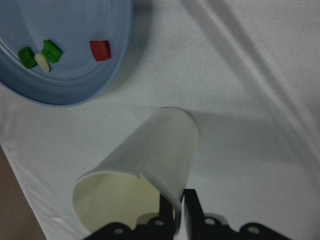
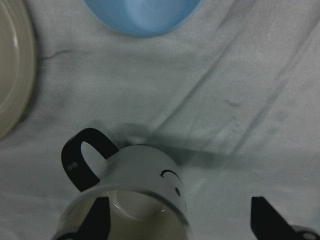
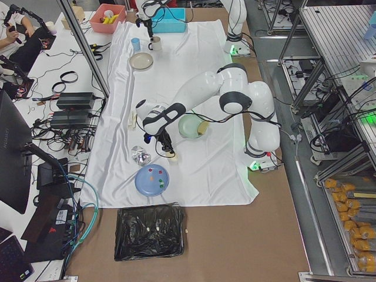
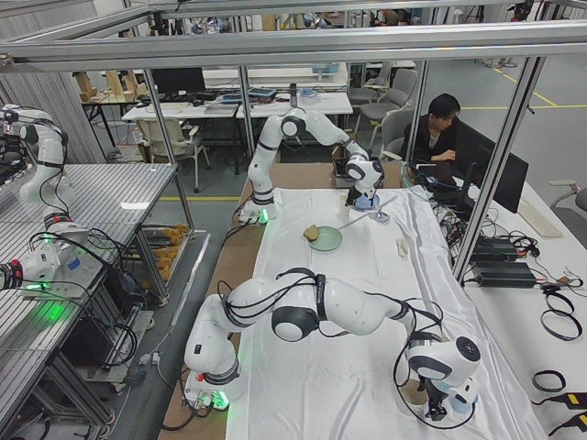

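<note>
A white paper cup (image 1: 140,150) stands beside the blue plate (image 3: 151,180), which holds small red, green and pale pieces. My left gripper is at the cup's rim, one finger inside and one outside, nearly together on the wall. My right gripper stands open above a white mug (image 2: 140,165) with a black handle, one finger over its mouth. A blue cup (image 2: 142,22) and a beige plate (image 2: 12,75) are near the mug.
A green plate (image 3: 189,124) with a yellow item lies right of the left gripper. A crumpled silver object (image 3: 141,155) is near the blue plate. A black bag-lined tray (image 3: 149,231) sits beyond the cloth's edge.
</note>
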